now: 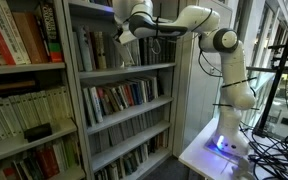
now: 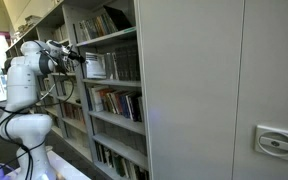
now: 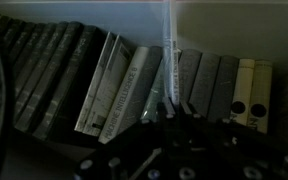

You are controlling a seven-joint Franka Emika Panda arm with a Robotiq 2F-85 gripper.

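In the wrist view my gripper is low in the frame, shut on a thin pale book point(image 3: 168, 50) seen nearly edge-on. The fingertips are dark and hard to make out. From the side, a white panel that looks like this book point(image 2: 96, 67) hangs beside the gripper point(image 2: 82, 58), in front of the upper part of the bookcase. Exterior view 1 has the gripper point(image 1: 126, 37) high up by the upper shelves, too small there for its hold to show.
A row of books point(image 3: 134, 90) leans and stands on the shelf in the wrist view, with pale yellow spines point(image 3: 251, 92) to the right. Shelf boards point(image 1: 124, 115) and an upright point(image 1: 75, 85) bound the space. Free floor room lies before the bookcase.
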